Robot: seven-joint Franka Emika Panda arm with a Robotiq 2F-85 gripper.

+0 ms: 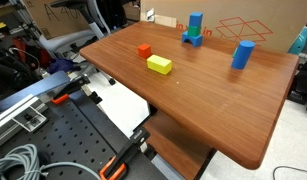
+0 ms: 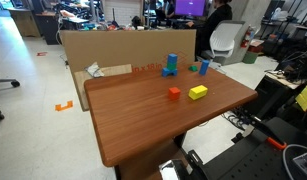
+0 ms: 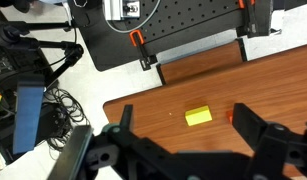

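Note:
A yellow block lies on the brown table, with a small red block to its left in exterior view 1. Farther back, a stack shows blue above green on a wider blue base. To the stack's right a blue cylinder-like piece stands alone. In the wrist view my gripper is open, its dark fingers wide apart and nothing held. The yellow block and the red block appear on the tabletop well below it.
Along the table's far side runs a cardboard panel. A dark perforated base with red-black clamps adjoins the table's near side, a gap between them. Bare tabletop spreads over the right in exterior view 1 and the left in exterior view 2.

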